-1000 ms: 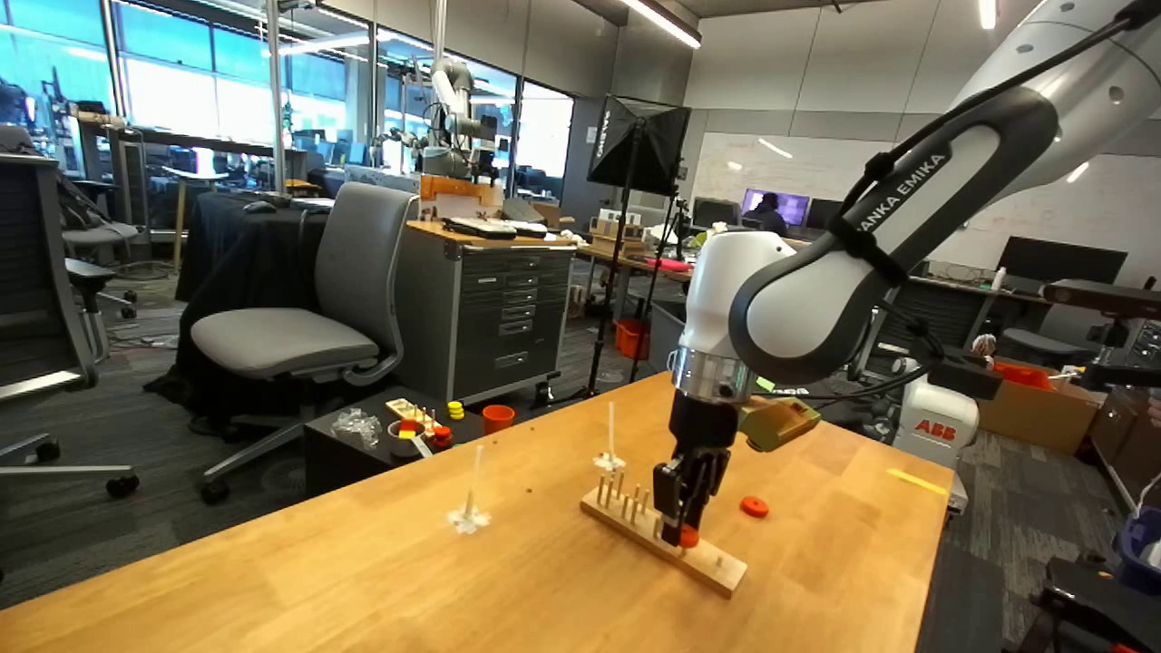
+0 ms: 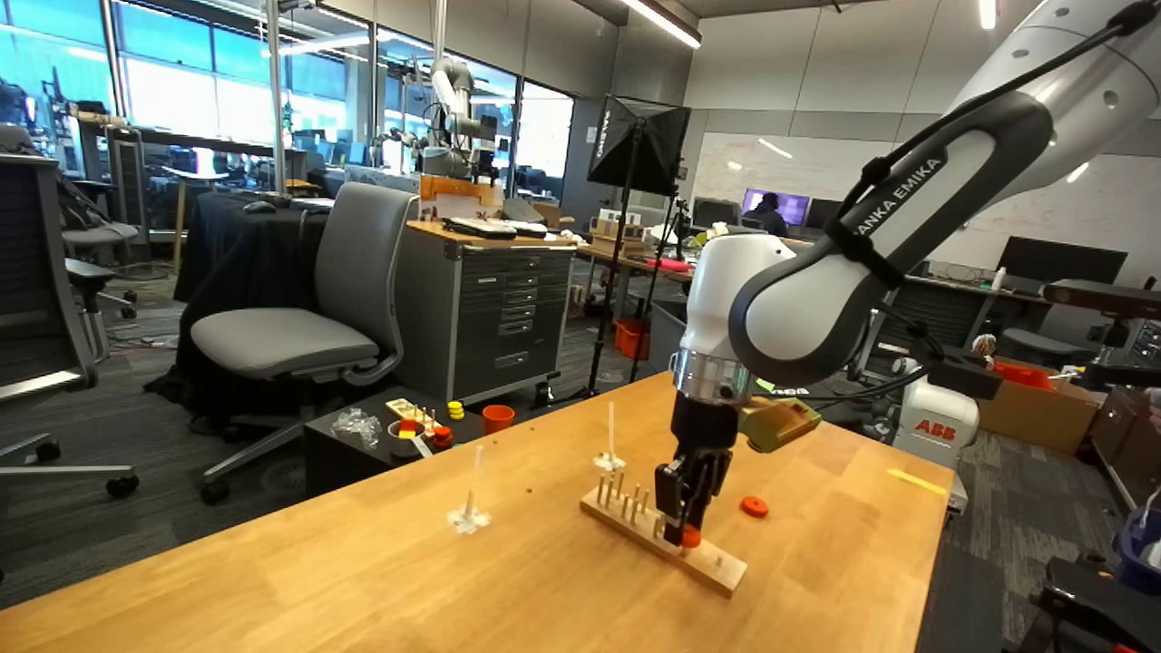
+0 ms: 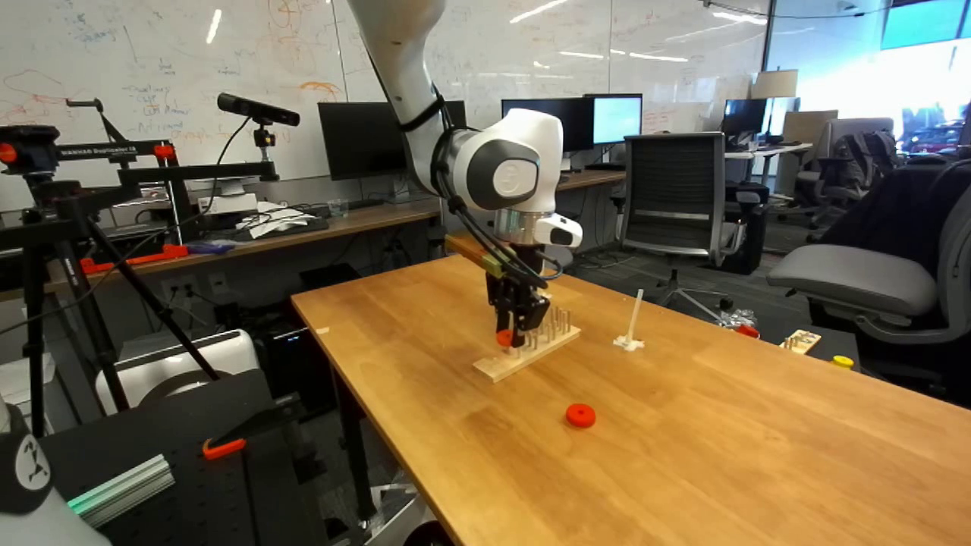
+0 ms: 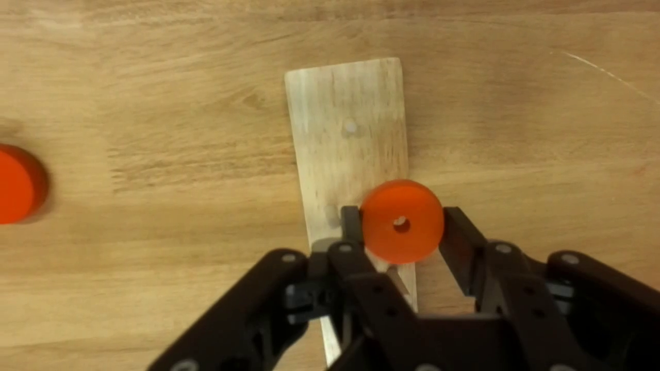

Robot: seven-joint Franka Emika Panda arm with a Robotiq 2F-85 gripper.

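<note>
In the wrist view my gripper is shut on an orange-red disc (image 4: 384, 238), one finger on either side of it. The disc has a small hole in its middle and covers part of a pale wooden peg board (image 4: 371, 93). In exterior view 1 the gripper (image 2: 686, 535) points down over this board (image 2: 721, 565), whose pegs (image 2: 618, 495) vary in height. I cannot tell whether the disc touches a peg. A second red disc (image 3: 579, 415) lies flat on the table, clear of the board; its edge shows as a disc (image 4: 18, 184) at the wrist view's left.
Two thin white posts (image 2: 471, 490) (image 2: 611, 430) stand on the wooden table (image 2: 326, 566). Beyond its edge, a low black stand holds a red cup (image 2: 498, 418) and small parts. Much of the tabletop is bare.
The gripper and the disc in it have shifted very slightly to the right in exterior view 1. The board and the loose disc stay where they were.
</note>
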